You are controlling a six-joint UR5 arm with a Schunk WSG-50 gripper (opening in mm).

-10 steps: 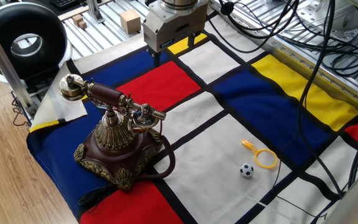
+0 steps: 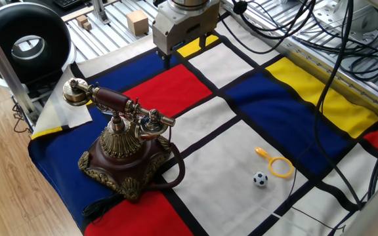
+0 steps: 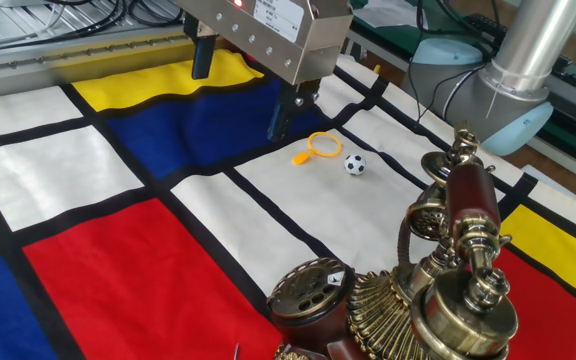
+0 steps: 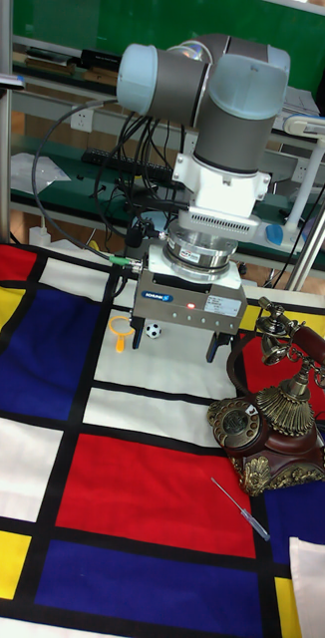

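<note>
My gripper hangs over the far part of the patterned cloth, its two fingers wide apart and nothing between them. In exterior view 3 the open gripper shows from the front, clear of the cloth. An antique-style telephone, dark red and brass with its handset across the top, stands on the cloth. A yellow-orange ring with a handle lies on a white square, with a small black-and-white football beside it. A screwdriver with a pale handle rests near the telephone in exterior view 3.
The cloth has red, blue, yellow and white blocks with black bands. Small wooden blocks sit beyond it on the slatted table. Black cables hang at the right in exterior view 1. Much of the cloth's middle is bare.
</note>
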